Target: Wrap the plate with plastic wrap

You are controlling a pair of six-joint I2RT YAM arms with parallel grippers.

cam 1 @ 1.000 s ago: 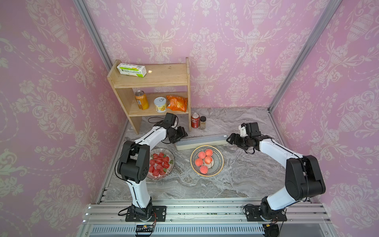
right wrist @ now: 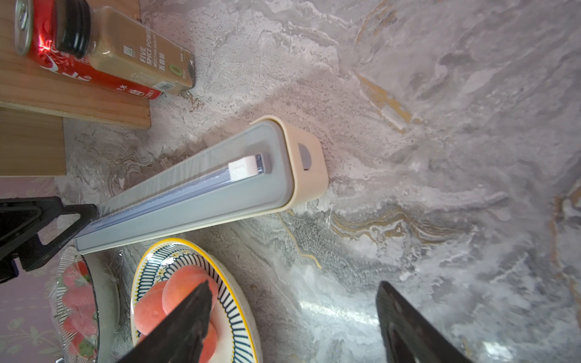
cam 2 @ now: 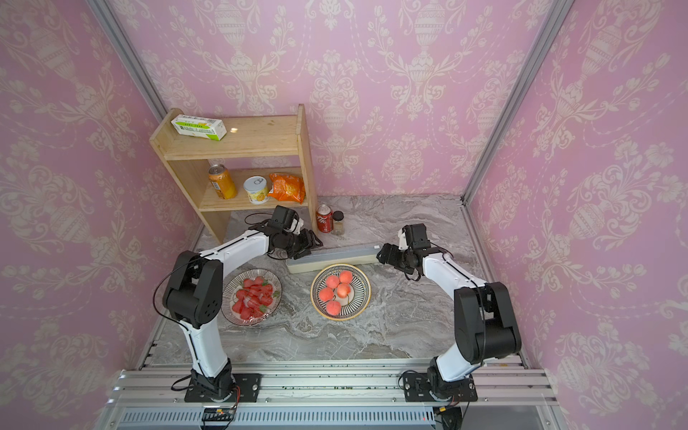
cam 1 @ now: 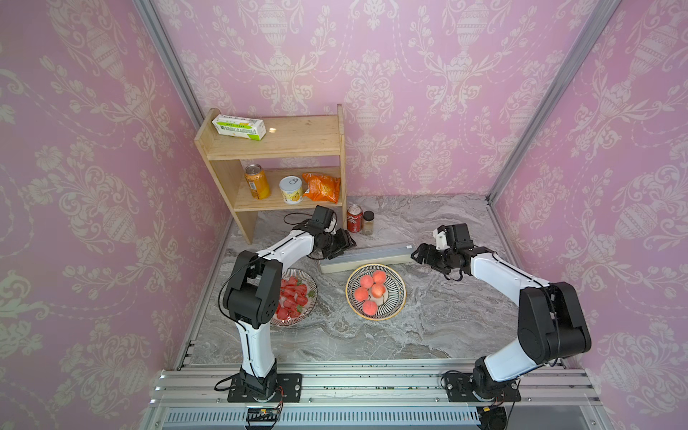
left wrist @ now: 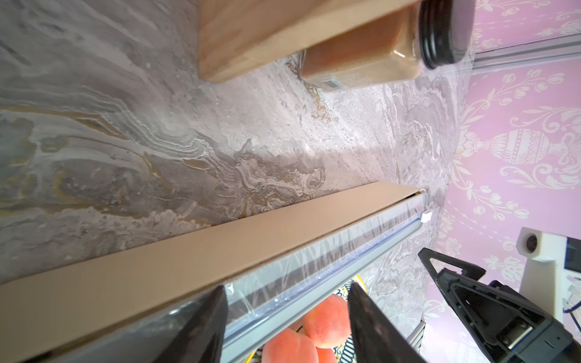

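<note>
A long cream plastic-wrap dispenser (right wrist: 199, 199) lies crosswise behind a patterned plate (cam 1: 387, 304) of peaches; clear film and a sliding strip (left wrist: 363, 248) run along it. A glass plate (cam 2: 236, 315) of strawberries sits at the left. My left gripper is open over the dispenser's left portion, the film below between its fingertips. My right gripper is open beside the dispenser's right end, with nothing held.
A wooden shelf (cam 1: 286, 147) with packages stands at the back left, a cola can (cam 1: 354, 220) and spice jar (cam 1: 368, 223) beside it. Table space is clear at back right and front.
My left gripper has moved slightly rightward along the dispenser. My right arm and the plates look almost unchanged.
</note>
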